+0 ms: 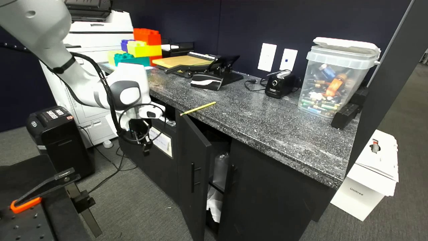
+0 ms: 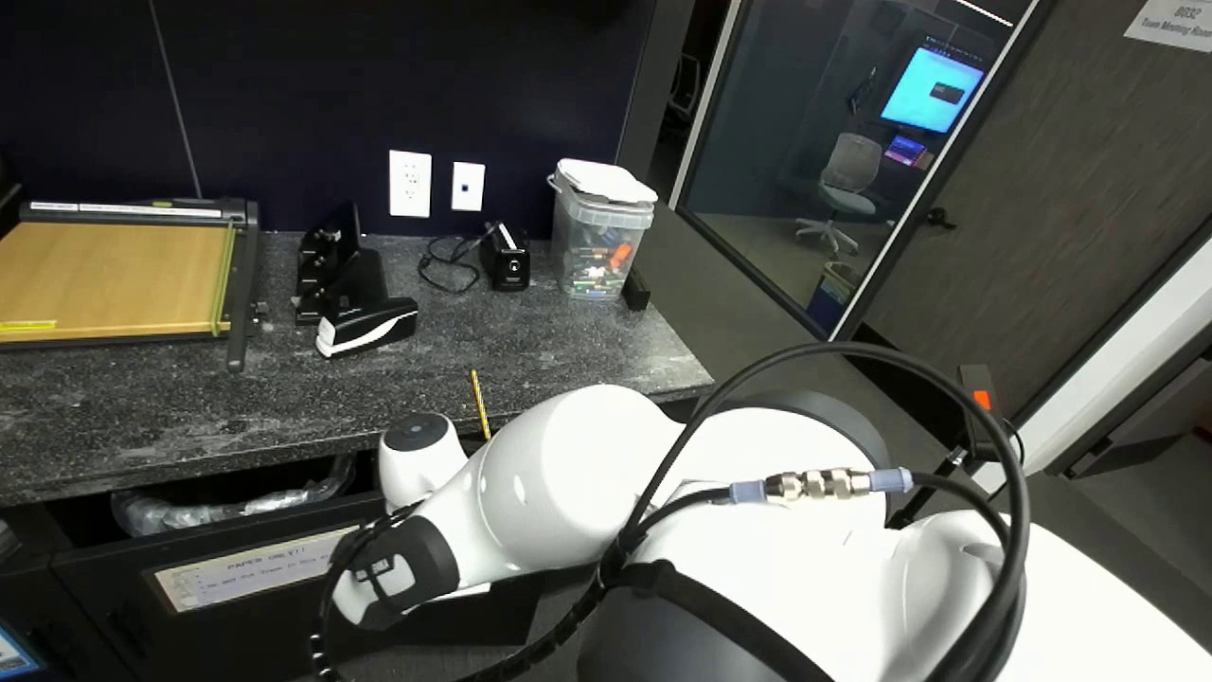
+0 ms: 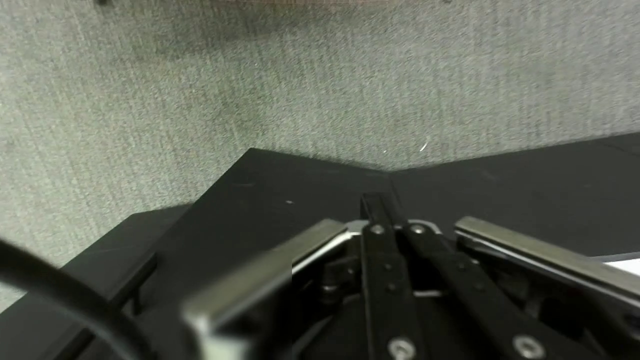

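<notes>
My gripper [image 1: 146,149] hangs in front of the dark cabinets, left of a black cabinet door [image 1: 191,160] that stands partly open. The wrist view shows the two black fingers of my gripper side by side and shut, with nothing visible between them. They point down over dark panels and the carpet. The door's bar handle [image 1: 193,176] is apart from the gripper; a dark handle [image 3: 123,288] also shows at lower left in the wrist view. Inside the cabinet, white material [image 1: 215,207] shows through the gap. In exterior view 2 the gripper is hidden.
On the speckled countertop [image 1: 264,116] lie a yellow pencil [image 1: 198,108] at the front edge, a stapler [image 1: 206,81] and a clear bucket of batteries [image 1: 337,80]. A paper-labelled front [image 2: 256,563] is beside the arm. A black shredder [image 1: 58,140] stands left, with carpet between.
</notes>
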